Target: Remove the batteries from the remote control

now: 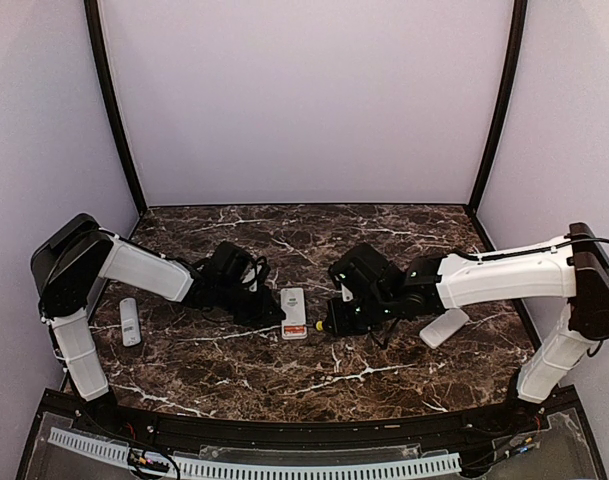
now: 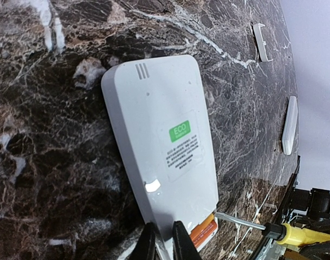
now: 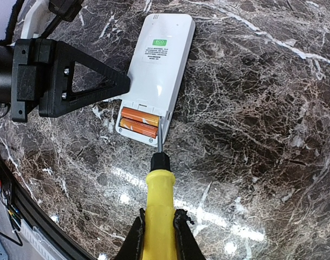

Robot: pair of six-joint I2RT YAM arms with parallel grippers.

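Observation:
The white remote (image 3: 156, 62) lies back-up in the middle of the table (image 1: 234, 370), its battery compartment uncovered with two orange batteries (image 3: 137, 125) inside. My left gripper is at the remote's left side beside the compartment end; whether its fingers touch it is unclear. My right gripper is shut on a yellow screwdriver (image 3: 159, 192), whose metal tip reaches the right end of the batteries.
Another white remote (image 1: 130, 322) lies at the far left. A flat white piece (image 1: 444, 328) lies at the right under the right arm. The back and front of the table are clear.

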